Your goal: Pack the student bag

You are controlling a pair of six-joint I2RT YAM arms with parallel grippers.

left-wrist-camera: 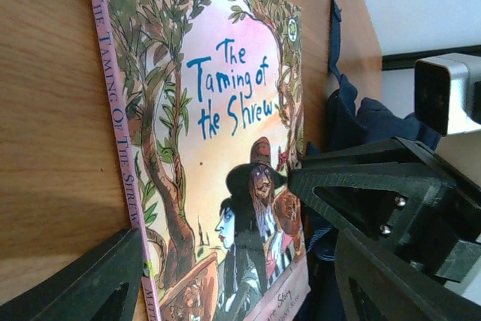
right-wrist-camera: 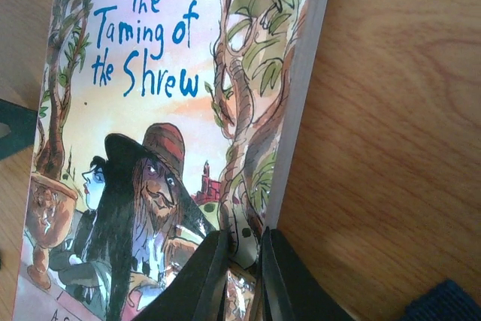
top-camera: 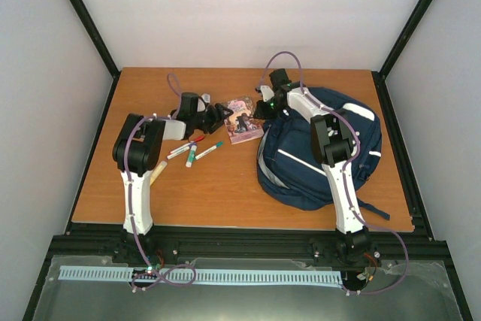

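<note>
The book "The Taming of the Shrew" (top-camera: 244,120) lies cover up on the table, left of the navy bag (top-camera: 301,148). My left gripper (top-camera: 224,113) is open at the book's left side; in the left wrist view its fingers (left-wrist-camera: 124,272) stand wide apart, with the book (left-wrist-camera: 218,110) seen between and beyond them. My right gripper has its fingers close together across the book's (right-wrist-camera: 150,110) page edge, one over the cover and one beyond the edge. From the left wrist view, that right gripper's upper finger (left-wrist-camera: 346,178) reaches over the cover's edge.
Several markers (top-camera: 190,155) and a pale stick-like item (top-camera: 158,172) lie on the left of the table. The bag fills the right side, under my right arm. The front middle of the table (top-camera: 218,201) is clear.
</note>
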